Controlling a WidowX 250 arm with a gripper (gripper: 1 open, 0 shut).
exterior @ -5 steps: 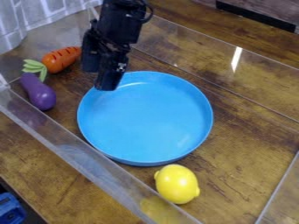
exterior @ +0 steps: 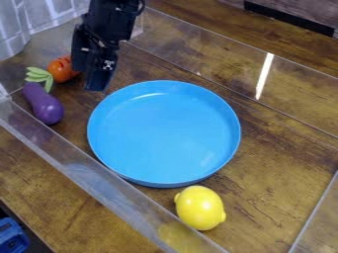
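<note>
My black gripper [exterior: 93,69] hangs at the upper left, just right of an orange carrot [exterior: 59,69] with green leaves, which it partly covers. Whether anything is between the fingers cannot be seen clearly. A purple eggplant [exterior: 42,103] lies below the carrot. A large blue plate [exterior: 164,133] fills the middle, empty. A yellow lemon [exterior: 200,208] lies below the plate, at the lower right.
Clear plastic walls edge the wooden surface [exterior: 284,133] at left and right. A blue object [exterior: 10,237] shows outside at the lower left corner. The wood right of the plate is clear.
My gripper has moved left from above the plate's upper edge toward the carrot, covering more of it. The plate, eggplant and lemon stay where they were.
</note>
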